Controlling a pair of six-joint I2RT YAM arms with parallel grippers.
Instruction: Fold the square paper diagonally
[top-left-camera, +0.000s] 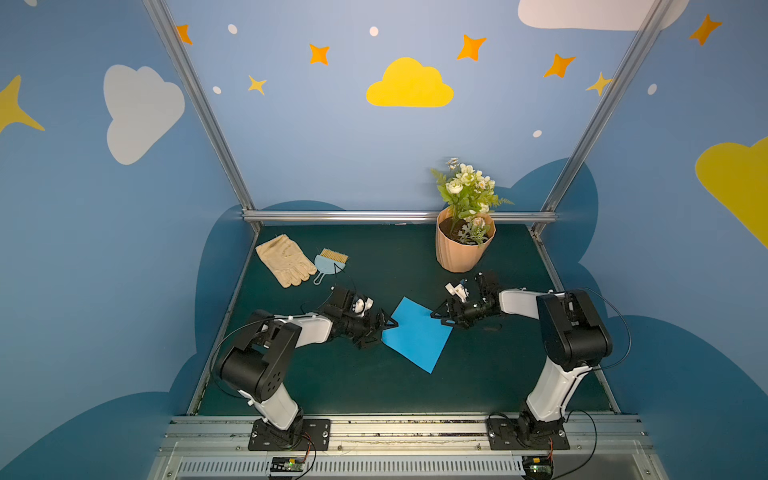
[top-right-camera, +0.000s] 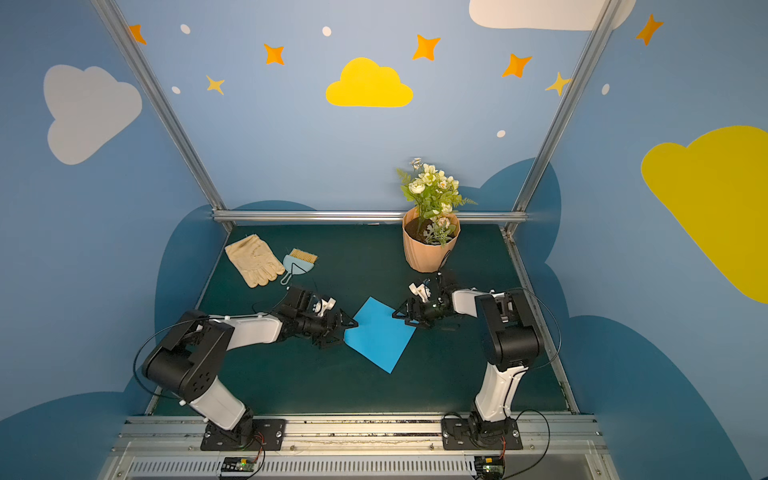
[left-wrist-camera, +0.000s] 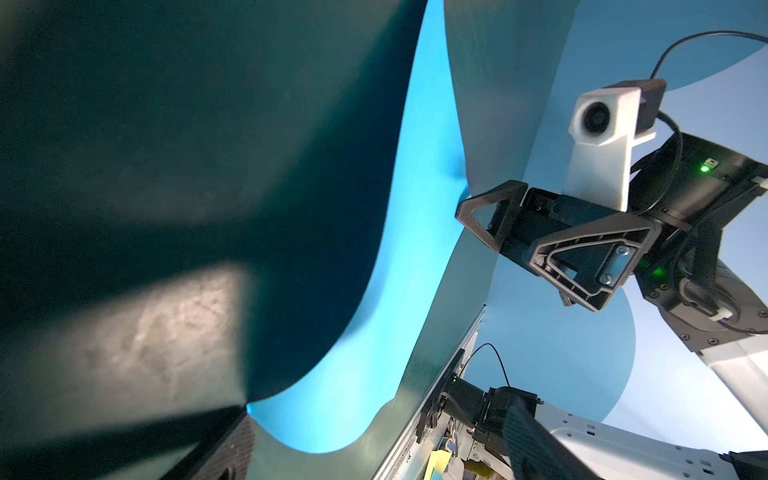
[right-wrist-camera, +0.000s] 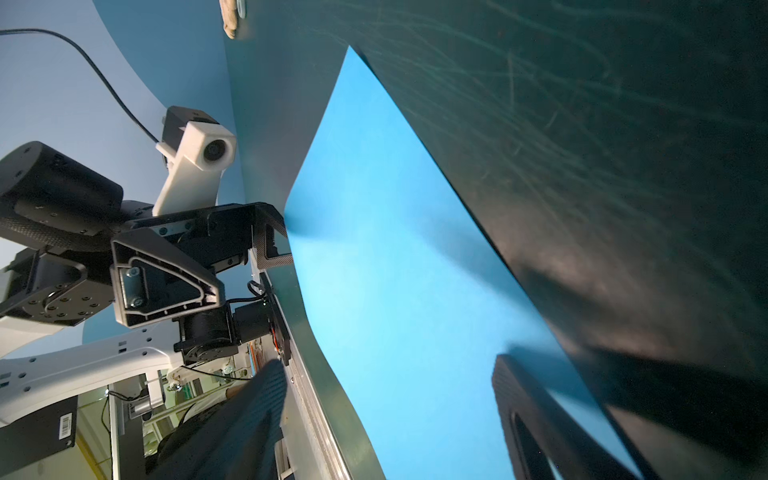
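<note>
The blue square paper (top-left-camera: 417, 336) lies turned like a diamond on the dark green table between the two arms. My left gripper (top-left-camera: 385, 329) stands open at its left edge; in the left wrist view the paper (left-wrist-camera: 416, 208) bows upward, with a corner near one finger (left-wrist-camera: 228, 448). At the right corner, my right gripper (top-left-camera: 445, 315) is open. In the right wrist view one of its fingers (right-wrist-camera: 552, 424) overlaps the paper (right-wrist-camera: 384, 264), and the other finger (right-wrist-camera: 248, 416) is off the sheet's edge. The right corner itself is hidden there.
A flower pot (top-left-camera: 460, 248) stands behind the right arm. At the back left lie a beige glove (top-left-camera: 284, 260) and a small blue dustpan with brush (top-left-camera: 330, 262). In front of the paper the table (top-left-camera: 384, 392) is bare.
</note>
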